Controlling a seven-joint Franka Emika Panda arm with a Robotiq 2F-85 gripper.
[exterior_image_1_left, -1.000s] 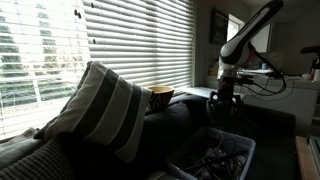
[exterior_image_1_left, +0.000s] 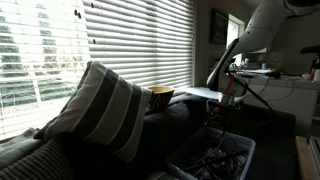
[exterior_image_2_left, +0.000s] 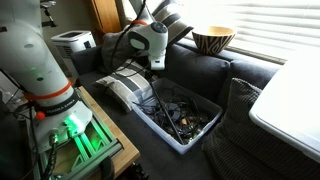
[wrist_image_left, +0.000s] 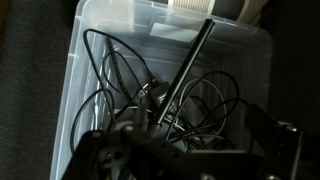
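Observation:
A clear plastic bin (exterior_image_2_left: 207, 107) holds a tangle of black cables (wrist_image_left: 118, 72) and other dark items. One straight black rod (wrist_image_left: 190, 65) lies slanted over the tangle in the wrist view. My gripper is above the bin, its dark fingers (wrist_image_left: 105, 152) spread apart along the bottom of that view. Nothing shows clamped between them, though the picture is dark there. Exterior view 2 has the white arm (exterior_image_2_left: 150, 40) reaching over the bin's far left side. The gripper is dim and partly lost against the sofa in exterior view 1.
The bin rests on a dark sofa (exterior_image_2_left: 235, 70). A striped pillow (exterior_image_1_left: 103, 112) leans at the left in exterior view 1. A patterned bowl (exterior_image_2_left: 212, 39) stands on the sofa back by the blinds. A wooden edge (exterior_image_2_left: 125, 152) lies beside the arm's base.
The arm has come forward, its white upper links now larger and more steeply angled in exterior view 1. The bin, pillow and bowl have not moved.

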